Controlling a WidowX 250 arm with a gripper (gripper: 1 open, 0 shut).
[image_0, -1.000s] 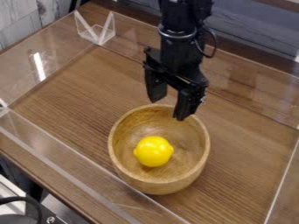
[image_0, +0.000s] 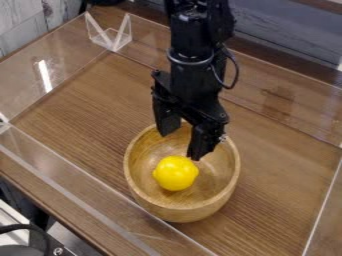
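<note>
A yellow lemon (image_0: 175, 173) lies in the front part of a tan round bowl (image_0: 199, 206) on the wooden table. My black gripper (image_0: 183, 136) is above the back of the bowl, behind the lemon, with its fingers pointing down and apart, open. Nothing shows between them.
A clear plastic stand (image_0: 110, 30) is at the upper left. Clear plastic panels line the left side. The table (image_0: 274, 150) is bare to the right and left of the bowl.
The arm has moved toward the camera and down, so my gripper is nearer the lemon. The lemon and bowl have not visibly moved.
</note>
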